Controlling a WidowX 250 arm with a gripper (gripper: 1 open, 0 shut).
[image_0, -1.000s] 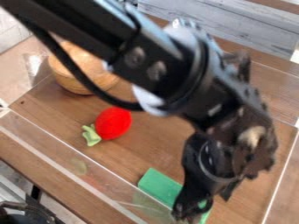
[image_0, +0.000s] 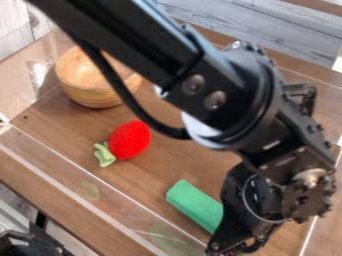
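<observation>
My gripper (image_0: 241, 232) is low at the lower right, at the right end of a green block (image_0: 191, 205) that lies on the wooden table. The fingers are dark and partly hidden by the wrist, so whether they grip the block is hard to see. A red plush vegetable (image_0: 130, 140) with a pale green top lies to the left. A wooden bowl (image_0: 84, 86) stands at the upper left, partly behind the arm.
Clear plastic edging runs along the table's (image_0: 54, 150) left and front sides. The arm covers much of the middle and top of the view. Bare wood shows between the bowl and the block.
The arm and gripper have lowered slightly and shifted right. The green block has shifted a little up and its visible part has changed. The red vegetable and bowl are unmoved.
</observation>
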